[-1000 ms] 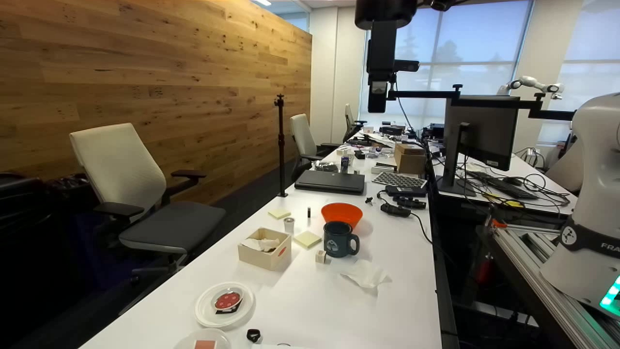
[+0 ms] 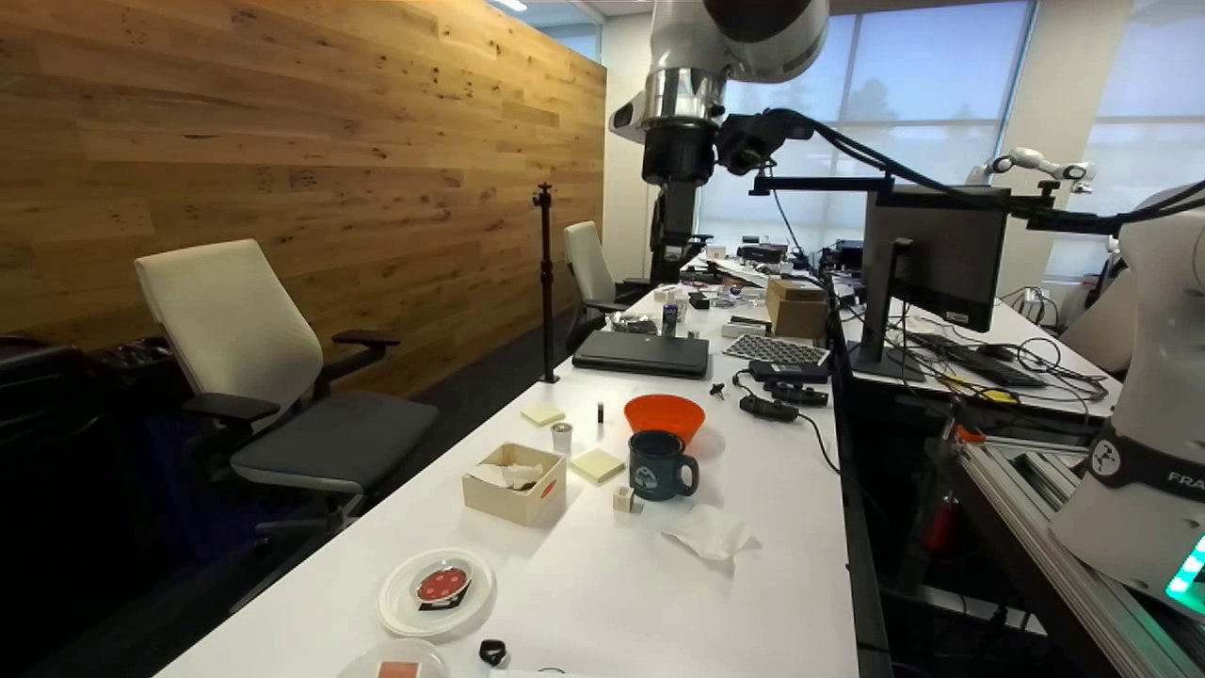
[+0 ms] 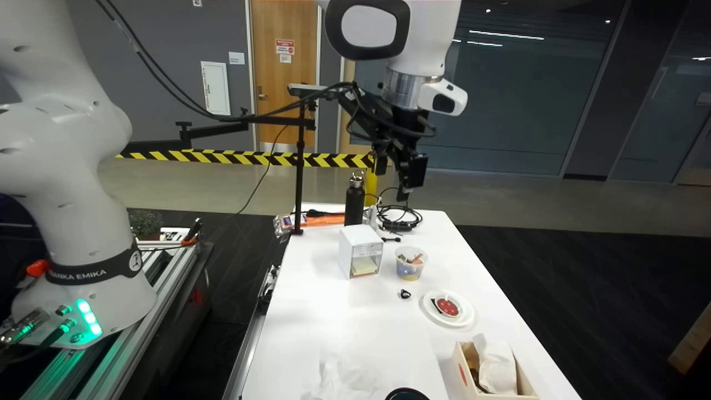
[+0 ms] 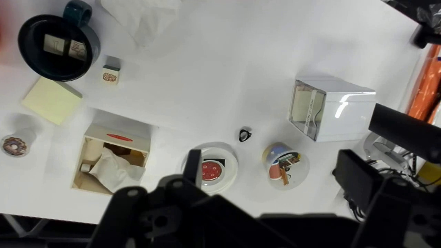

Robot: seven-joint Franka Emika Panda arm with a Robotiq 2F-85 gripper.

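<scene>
High above the white table hangs my gripper, its fingers wide apart with nothing between them. The wrist view looks down on a dark green mug holding two small blocks. Beside the mug stands a small block with a pineapple picture. A cream box contains crumpled white tissue. A white plate carries a red-patterned round piece, partly behind a finger. In the wrist view, a clear cup of small items and a white note dispenser appear between and beyond the fingers.
A red-orange bowl sits behind the mug. A crumpled tissue lies near the table's right side. A black bottle and cables occupy one table end. The middle of the table is largely clear.
In exterior view 1, the gripper has moved left and lower in the picture, and more of the arm now shows. The tabletop objects look unmoved.
</scene>
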